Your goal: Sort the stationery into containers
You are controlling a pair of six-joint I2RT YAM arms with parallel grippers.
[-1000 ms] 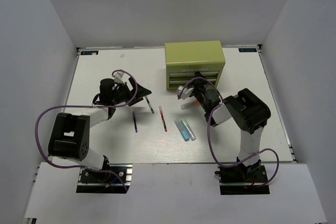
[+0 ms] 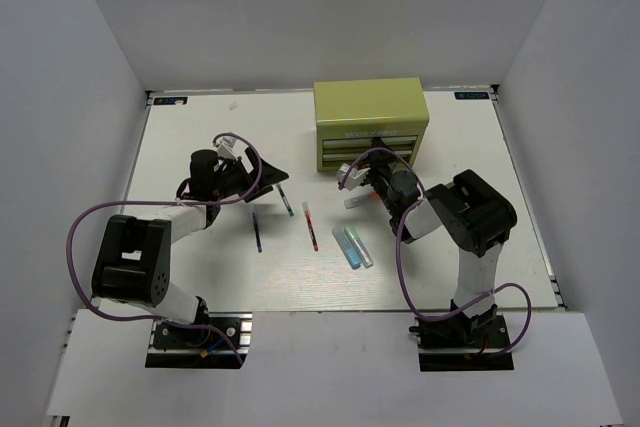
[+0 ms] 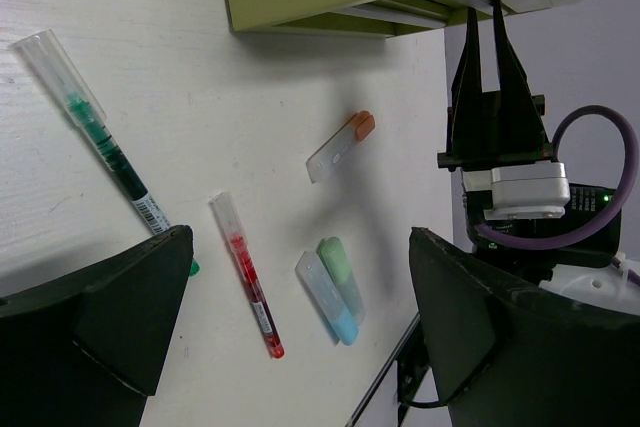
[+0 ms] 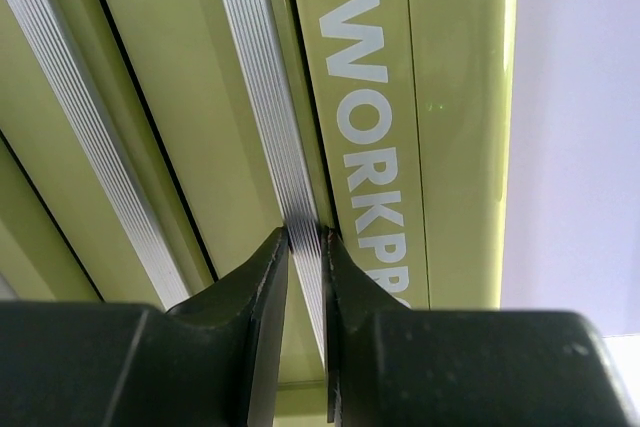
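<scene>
A green WORKPRO cabinet [image 2: 370, 99] with silver drawer handles stands at the back. My right gripper is at the upper handle [image 4: 260, 87], fingertips close together on it; whether they grip is unclear. My left gripper hangs open over the table, left of the cabinet. Below lie a green pen [image 3: 118, 165], a red pen [image 3: 251, 287], a dark blue pen [image 2: 257, 232], a blue-capped item [image 3: 330, 297], a green-capped item [image 3: 342, 275] and an orange-capped item [image 3: 335, 147], partly hidden in the top view by the right arm.
The white table [image 2: 190, 267] has free room at front centre and back left. Grey walls border it on the left, right and back. Purple cables loop over both arms.
</scene>
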